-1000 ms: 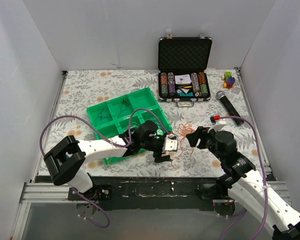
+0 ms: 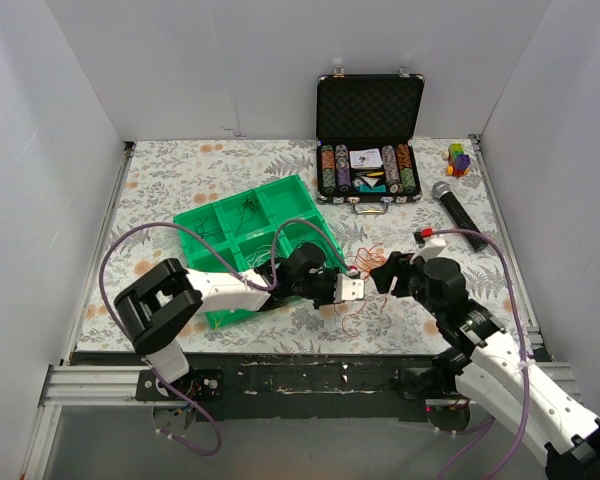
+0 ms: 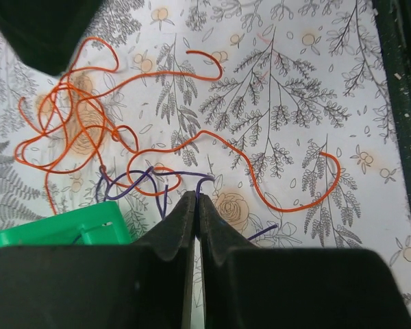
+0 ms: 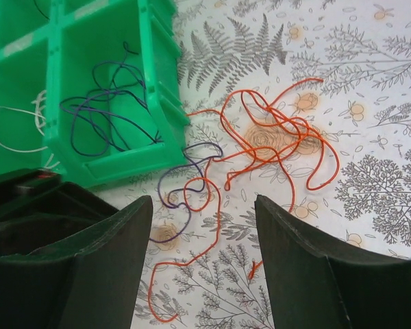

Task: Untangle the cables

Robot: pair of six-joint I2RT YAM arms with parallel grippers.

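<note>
A tangle of orange cable point(image 4: 288, 137) lies on the patterned table beside the green organiser, with a purple cable point(image 3: 151, 171) loosely looped against it. My left gripper is shut at the purple cable, which runs to its fingertips near the organiser's corner. My right gripper hangs open over both cables, nothing between its fingers. In the top view the two grippers face each other over the tangle.
The green organiser point(image 4: 164, 103) holds more cables. An open chip case point(image 2: 368, 110), a microphone point(image 2: 458, 210) and a small colourful toy point(image 2: 458, 160) stand behind and to the right.
My left gripper and arm have shifted slightly right in the top view. The right arm has moved only a little.
</note>
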